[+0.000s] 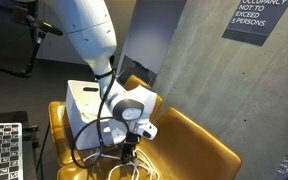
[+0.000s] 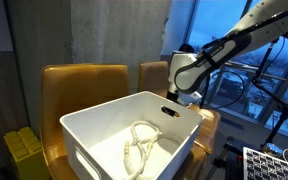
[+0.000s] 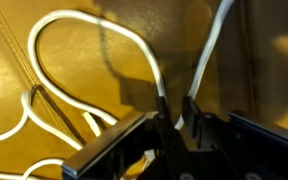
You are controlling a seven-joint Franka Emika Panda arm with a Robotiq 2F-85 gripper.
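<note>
A white cable (image 3: 54, 75) lies in loose loops on the brown leather seat in the wrist view. My gripper points down at it, its fingers a little apart. Two stretches of cable run to the fingertips, one beside each, and some of the cable shows between and behind them; whether either finger touches it, I cannot tell. In exterior view 1, my gripper (image 1: 130, 154) is low at the seat, among the cable loops (image 1: 144, 166). The white box hides the fingers in exterior view 2.
A white box (image 2: 89, 128) stands open beside the arm, with white cable (image 2: 136, 150) inside. Brown chair backs (image 1: 189, 145) rise close behind the gripper. A dark cable from the arm loops at its side. A checkered board (image 1: 2, 150) is at the left.
</note>
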